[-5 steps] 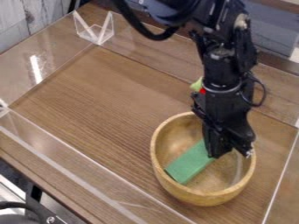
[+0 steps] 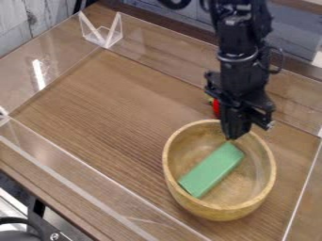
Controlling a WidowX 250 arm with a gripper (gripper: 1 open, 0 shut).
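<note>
My black gripper (image 2: 236, 120) hangs above the back rim of a tan bowl (image 2: 189, 136), shut, with nothing visible between its fingers. Inside the bowl a green rectangular block (image 2: 212, 170) lies diagonally. Behind the gripper a small red object (image 2: 217, 107) is partly hidden by the arm.
The wooden table (image 2: 88, 113) is mostly clear on the left and middle. A clear plastic V-shaped piece (image 2: 104, 28) stands at the back left. The table's edge runs along the lower left.
The gripper has moved back and up, away from over the green block toward the bowl's far rim. More of the block now shows.
</note>
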